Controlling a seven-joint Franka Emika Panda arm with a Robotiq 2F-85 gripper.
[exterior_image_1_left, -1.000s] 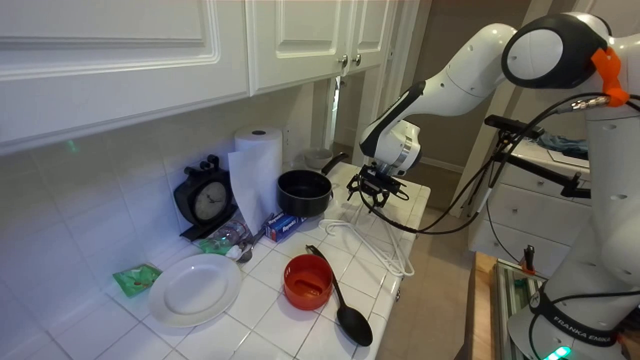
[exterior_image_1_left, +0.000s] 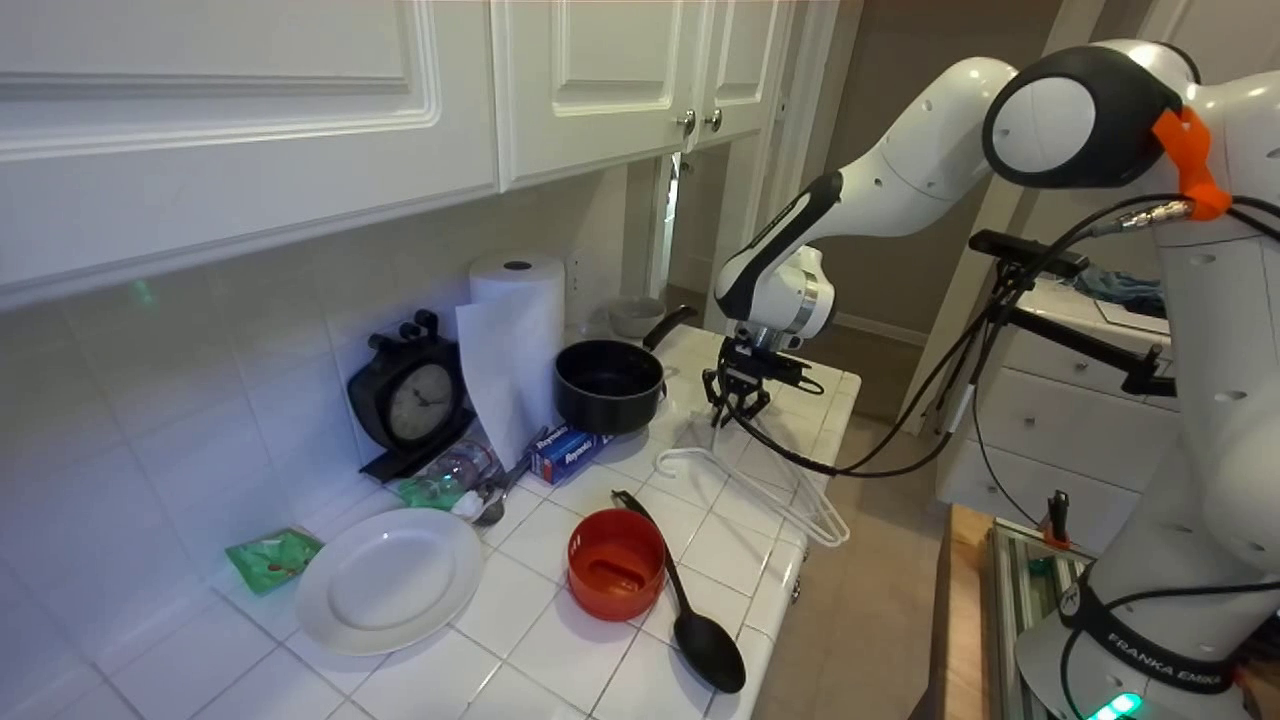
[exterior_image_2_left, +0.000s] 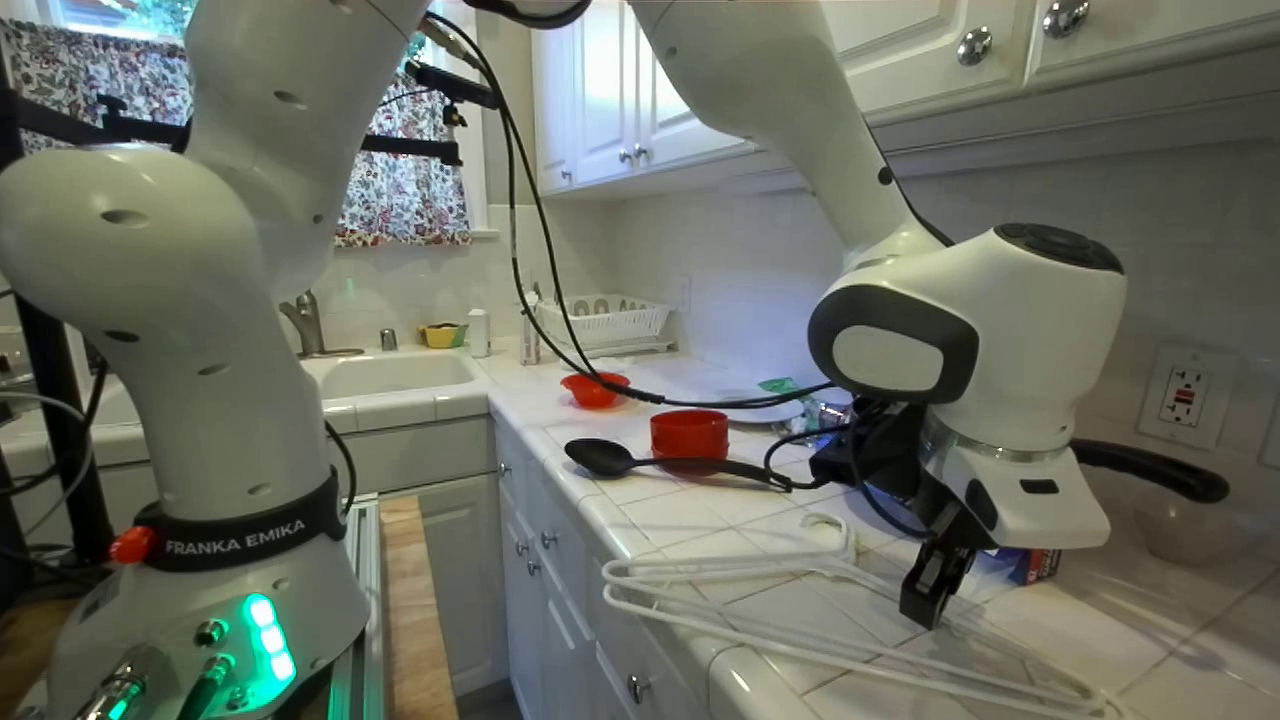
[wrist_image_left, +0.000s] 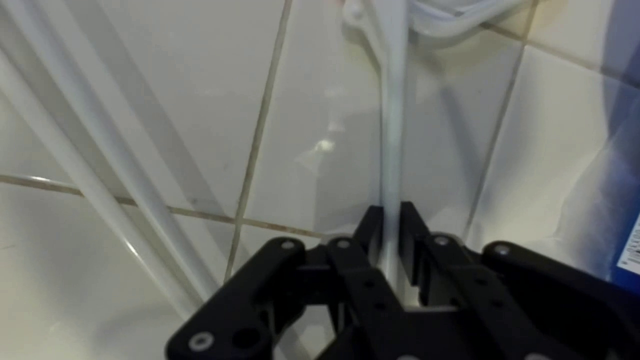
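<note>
White clothes hangers (exterior_image_1_left: 735, 475), more than one, lie across the tiled counter near its front edge, their lower bar end (exterior_image_2_left: 648, 600) reaching to that edge. My gripper is shut on one white hanger bar (wrist_image_left: 393, 138), which runs straight up between its fingers in the wrist view. Two more hanger bars (wrist_image_left: 108, 138) slant by on the left there, outside the fingers. From the side, my gripper (exterior_image_2_left: 930, 588) points down close over the counter, and the hangers look low above it or on it; I cannot tell which.
A black pot (exterior_image_1_left: 609, 384) and a blue Reynolds box (exterior_image_1_left: 569, 454) stand by the wall. A red bowl (exterior_image_1_left: 615, 564), a black spoon (exterior_image_1_left: 705, 648) and a white plate (exterior_image_1_left: 390, 582) occupy the near counter. The paper towel roll (exterior_image_1_left: 518, 348) stands behind.
The gripper has gone from open to shut on a hanger bar. The hangers have shifted slightly right in exterior view 1, and the gripper has turned a little.
</note>
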